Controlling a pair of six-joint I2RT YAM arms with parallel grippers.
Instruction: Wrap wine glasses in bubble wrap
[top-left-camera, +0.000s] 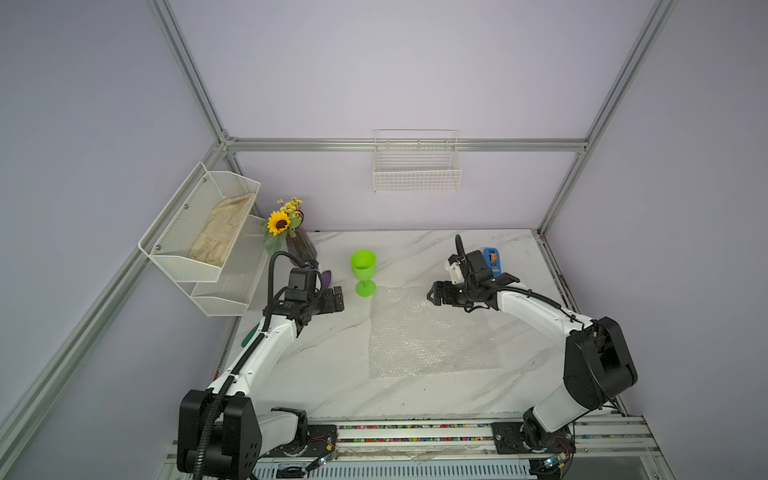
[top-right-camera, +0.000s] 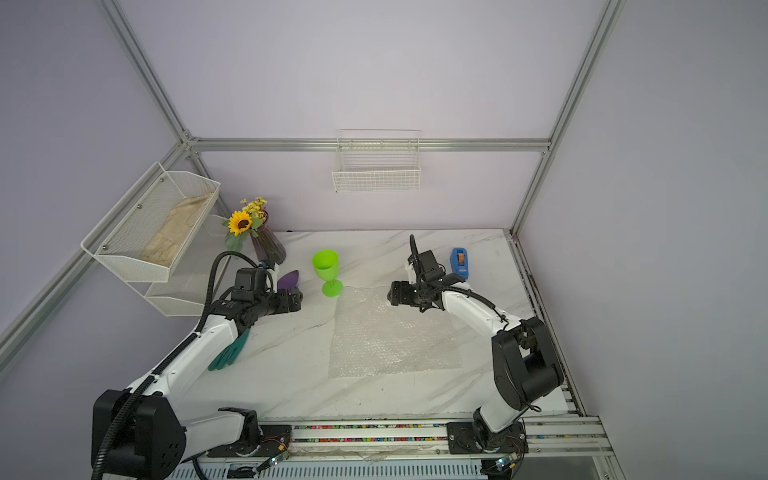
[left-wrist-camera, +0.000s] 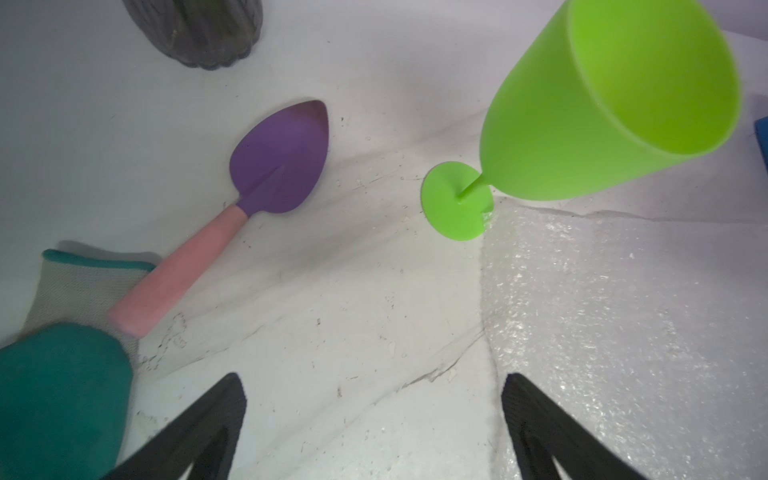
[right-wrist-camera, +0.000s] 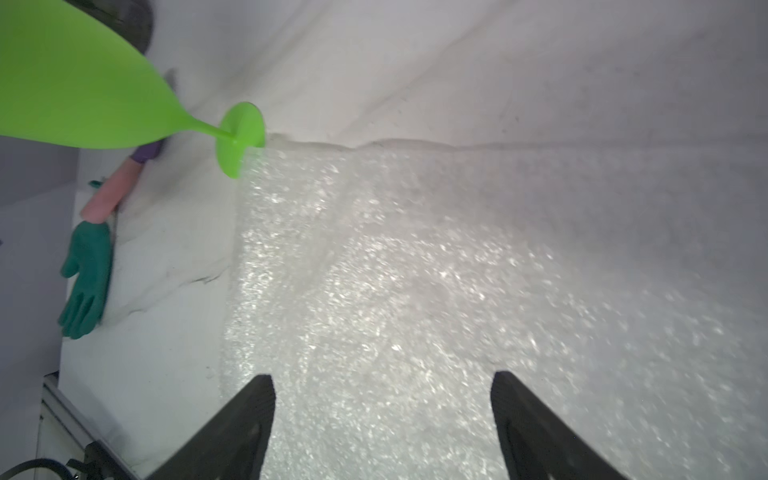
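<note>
A bright green wine glass (top-left-camera: 363, 265) stands upright near the back of the table, its round foot touching the back left corner of the bubble wrap. That clear sheet of bubble wrap (top-left-camera: 416, 344) lies flat over the middle of the table. To the left of the glass my left gripper hovers open and empty, above bare table beside the sheet's left edge. Over the back part of the bubble wrap is my right gripper; its fingers (right-wrist-camera: 232, 432) stand apart, with only the sheet seen below them.
A purple trowel (left-wrist-camera: 280, 156) with a pink handle and a teal glove (top-right-camera: 230, 352) lie at the left. A flower vase (top-left-camera: 301, 243) stands behind them. The blue tape dispenser (top-right-camera: 459, 262) is at the back right. Front table space is clear.
</note>
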